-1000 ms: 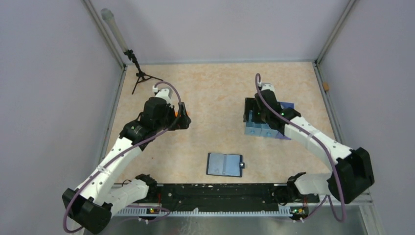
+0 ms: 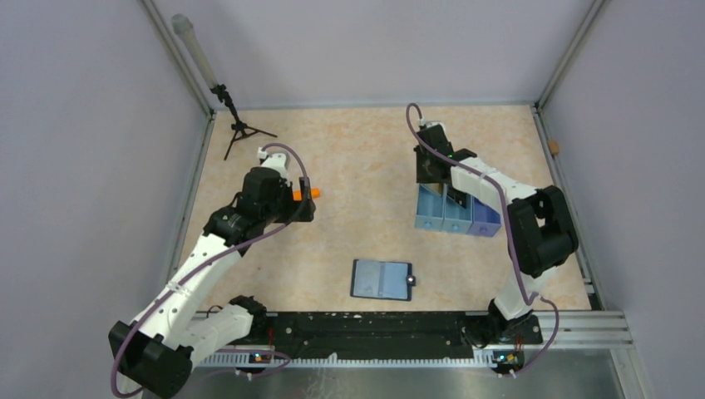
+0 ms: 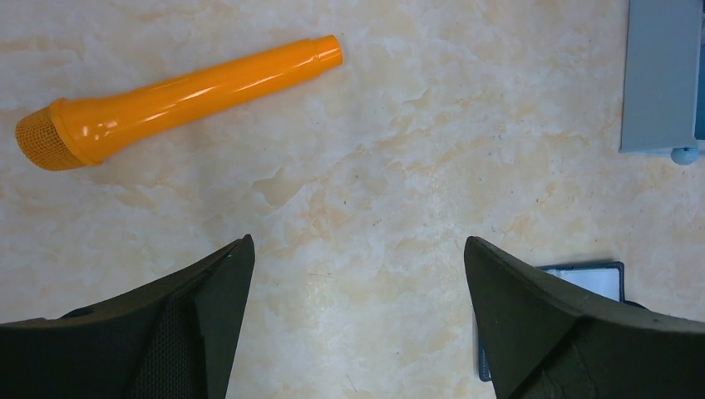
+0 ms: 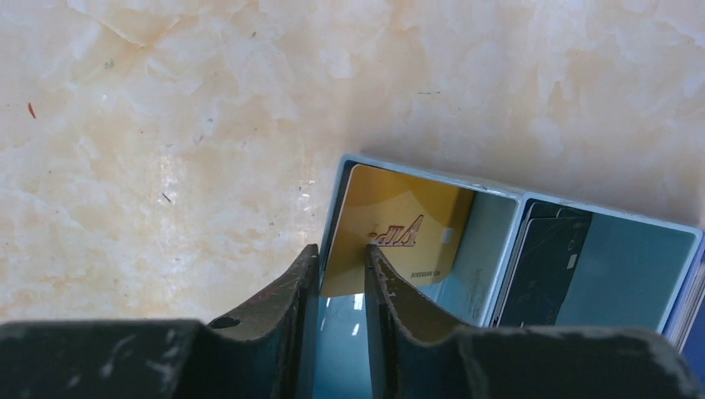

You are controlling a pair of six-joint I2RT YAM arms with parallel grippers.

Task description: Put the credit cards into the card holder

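The card holder (image 2: 381,279) lies unfolded flat near the table's front edge, its inside pale blue-grey. A gold credit card (image 4: 399,220) leans in the left compartment of a blue box (image 2: 429,223); dark cards (image 4: 544,266) stand in the middle one. Over the left compartment, my right gripper is part open, its fingertips close on either side of the gold card's left edge and the box wall in the right wrist view; contact cannot be made out. My left gripper stands wide open above bare table, nothing between its fingers.
An orange microphone (image 3: 199,91) lies beside the left gripper. At the back left stands a small black tripod (image 2: 239,125) carrying a pale tube. Clear table stretches between the two arms and around the card holder.
My right gripper has moved toward the back of the box, and its fingers have since drawn closer together. The left arm has barely shifted; the card holder lies where it was.
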